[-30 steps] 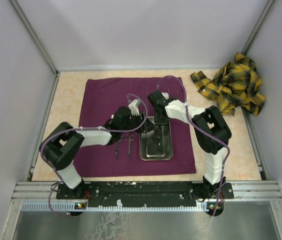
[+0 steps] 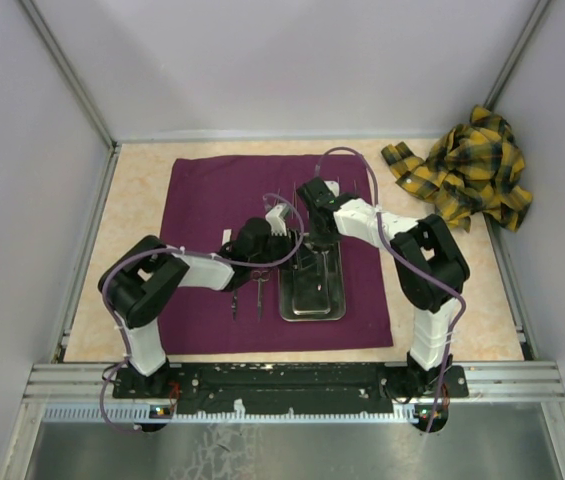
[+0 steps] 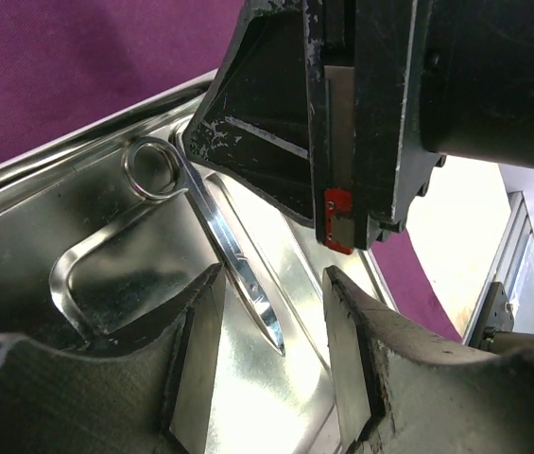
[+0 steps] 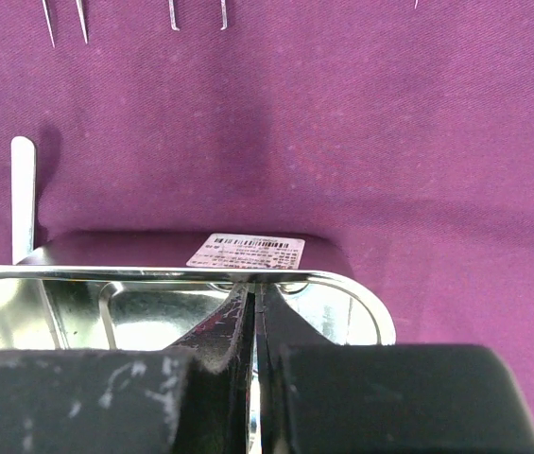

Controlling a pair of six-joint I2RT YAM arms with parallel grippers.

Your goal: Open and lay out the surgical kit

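A steel tray [image 2: 312, 300] lies on the purple cloth [image 2: 192, 320], under both grippers. In the left wrist view a shiny instrument with a ring [image 3: 233, 255] lies in the tray [image 3: 87, 378]. My left gripper is part open above it, nothing seen between its fingers. My right gripper is at the tray's far rim, its fingertips close together; what is between them is hard to tell. Laid-out instruments [image 2: 259, 300] lie on the cloth left of the tray, others beyond it.
A yellow and black plaid cloth [image 2: 472, 165] is heaped at the back right. Both arms are close together over the middle. Bare table shows at the right.
My left arm has shifted slightly to the right over the tray. The right arm has moved only a little.
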